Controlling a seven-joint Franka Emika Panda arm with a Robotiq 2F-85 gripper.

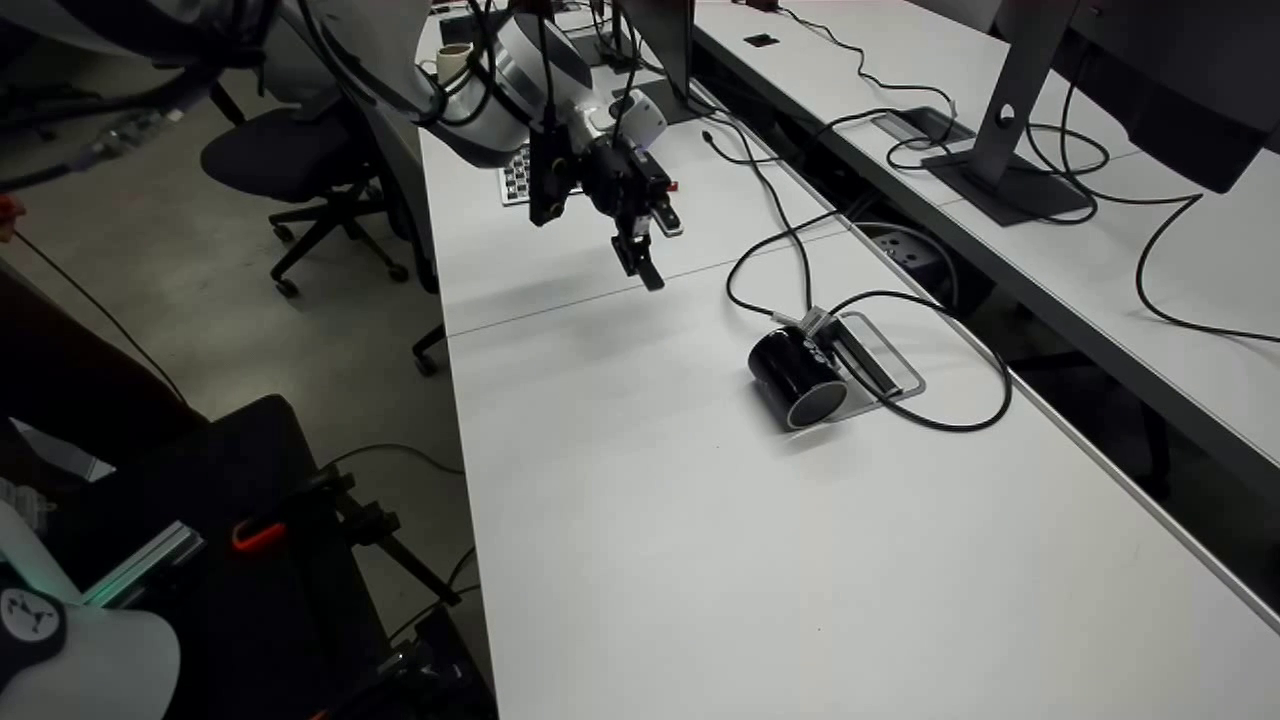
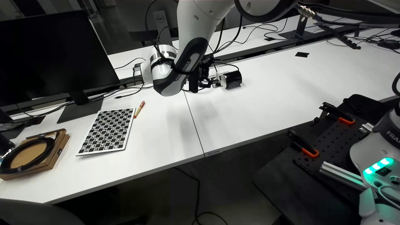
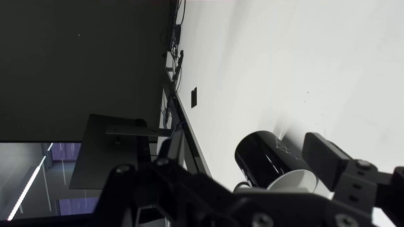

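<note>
A black mug (image 1: 792, 370) lies on its side on the white table (image 1: 624, 504), beside a metal cable outlet. Its pale open end faces my arm, as exterior view 2 shows with the mug (image 2: 232, 79) just right of the gripper. My gripper (image 1: 663, 254) is open above the table, short of the mug and apart from it. In the wrist view the mug (image 3: 267, 157) appears beyond the fingers, near the right finger (image 3: 322, 157); nothing is held. Part of the mug's rim is hidden by the gripper body.
Black cables (image 1: 1008, 378) loop around the outlet (image 1: 918, 390). A checkered board (image 2: 108, 131), an orange marker (image 2: 139, 109) and a monitor (image 2: 52, 56) occupy the other end of the table. The table beyond the mug is largely clear.
</note>
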